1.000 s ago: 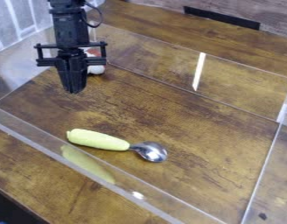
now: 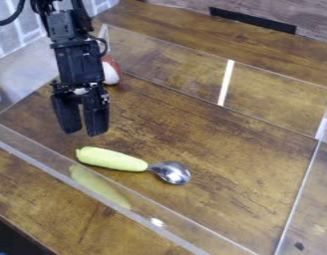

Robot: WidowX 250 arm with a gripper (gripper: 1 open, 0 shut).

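Note:
My black gripper (image 2: pixel 81 122) hangs open at the left, low over the wooden surface, with nothing seen between its fingers. Below and right of it lies a spoon with a pale yellow-green handle (image 2: pixel 111 158) and a metal bowl (image 2: pixel 171 173), pointing to the right. A white and red object (image 2: pixel 109 73) sits behind the gripper, partly hidden by the arm.
A clear-walled enclosure (image 2: pixel 227 84) surrounds the wooden floor (image 2: pixel 239 144), with its near wall just in front of the spoon. The middle and right of the floor are clear.
My gripper has come down and toward the front, closer to the spoon's handle, uncovering some of the white and red object. The spoon has not moved.

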